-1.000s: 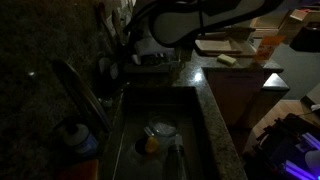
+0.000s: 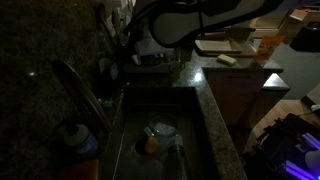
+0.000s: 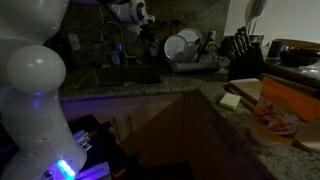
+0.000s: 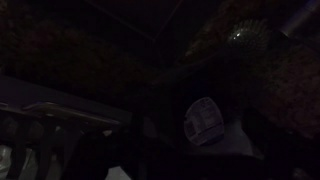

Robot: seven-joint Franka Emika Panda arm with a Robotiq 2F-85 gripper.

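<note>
In exterior view 2 my gripper (image 3: 150, 40) hangs above the back counter, near the far end of the sink and left of the plates. Exterior view 1 shows the arm (image 2: 165, 25) crossing the top of the scene, with its end over the dish rack's left side. The wrist view is very dark. An object with a pale printed label (image 4: 203, 121) shows near the fingers there, and a bristly round thing (image 4: 248, 36) lies farther off. The fingers are hard to make out, but the fingers stand open.
A dark sink (image 2: 128, 150) holds a clear vessel (image 2: 163, 127), a round yellow-orange thing (image 2: 151, 145) and an upright faucet-like shape (image 2: 177, 158). White plates (image 3: 176, 46) stand in a rack. A knife block (image 3: 243, 55) and an orange-topped bag (image 3: 285, 105) stand to the right.
</note>
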